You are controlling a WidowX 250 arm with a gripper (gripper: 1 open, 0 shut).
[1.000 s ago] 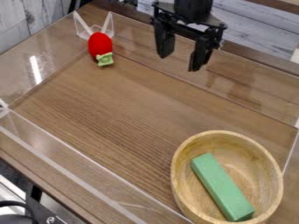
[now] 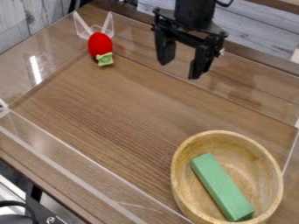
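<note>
My black gripper (image 2: 183, 54) hangs over the back middle of the wooden table (image 2: 105, 122), open, with nothing visible between its fingers. A green block (image 2: 221, 186) lies inside a round beige bowl (image 2: 187, 174) at the front right. A red object (image 2: 100, 44) with a small green part sits at the back left, to the left of my gripper and apart from it.
A pale, thin shape stands just behind the red object, too small to identify. The middle and left of the table are otherwise clear. The table's edges show at the left and back, with dark cables beyond the left edge.
My gripper has shifted slightly downward in the view over the last second. The bowl, the green block and the red object have not moved.
</note>
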